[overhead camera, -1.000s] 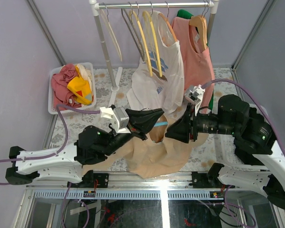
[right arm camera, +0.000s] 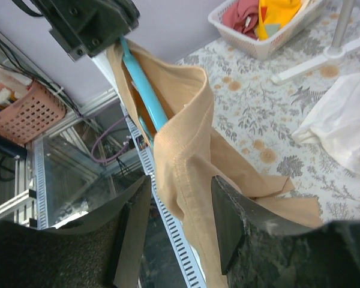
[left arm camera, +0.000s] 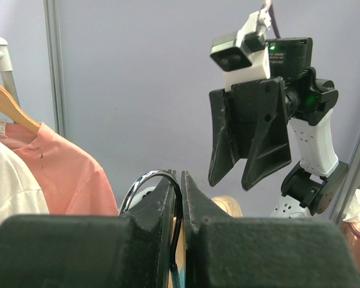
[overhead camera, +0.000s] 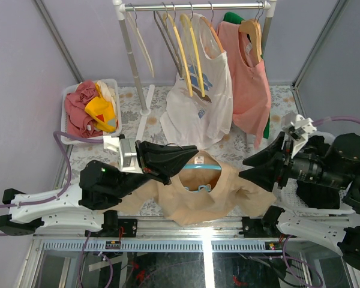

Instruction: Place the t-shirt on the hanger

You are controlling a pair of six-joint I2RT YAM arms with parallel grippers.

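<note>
My left gripper is shut on the hook of the light blue hanger, holding it up with the tan t-shirt draped on it. In the right wrist view the hanger runs inside the shirt's collar, below the left gripper. My right gripper stands open to the right of the shirt, with nothing clearly held between its fingers; in the left wrist view its two fingertips point down.
A rail holds several hangers, a white shirt and a pink shirt. A white basket of clothes stands at the left; another with dark cloth is at the right, behind the right arm.
My right gripper has moved away to the right from the left gripper. The left gripper has shifted slightly left, and more of the hanger and collar shows in the top view.
</note>
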